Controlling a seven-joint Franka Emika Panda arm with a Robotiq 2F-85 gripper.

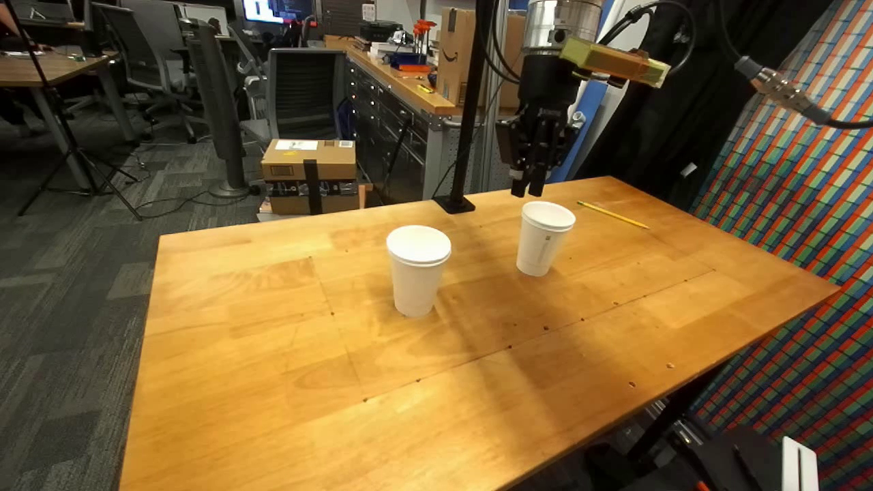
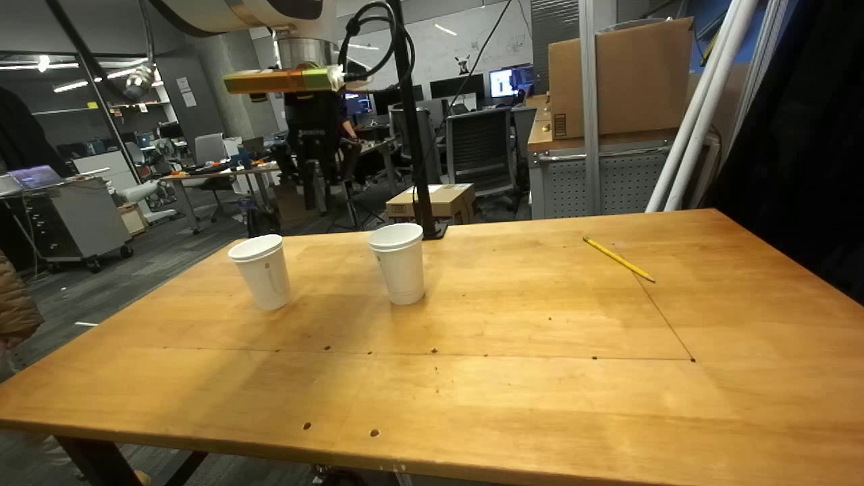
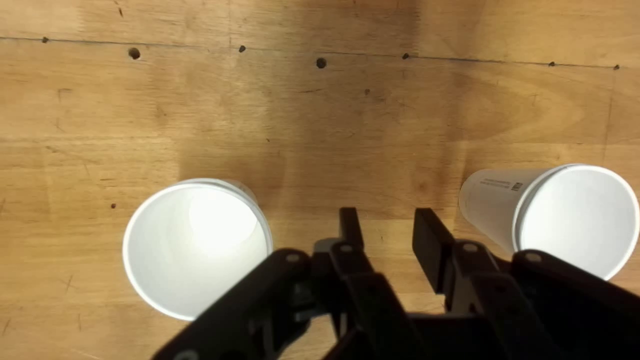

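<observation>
Two white paper cups stand upright and apart on the wooden table. In exterior view 1 the left cup (image 1: 417, 278) is closer to the camera, and the right cup (image 1: 540, 244) stands farther back. Exterior view 2 also shows a left cup (image 2: 265, 279) and a right cup (image 2: 401, 271). My gripper (image 1: 528, 187) hangs above tabletop height, fingers downward and open. From the wrist, bare wood shows between the fingertips of the gripper. One cup (image 3: 195, 246) lies to their left, its empty inside visible; the other (image 3: 576, 219) is to their right, partly covered by the gripper.
A yellow pencil (image 1: 612, 214) lies on the table (image 1: 270, 352) beyond the right cup. A black post (image 1: 455, 203) rises at the back edge. The front and left areas of the tabletop are clear.
</observation>
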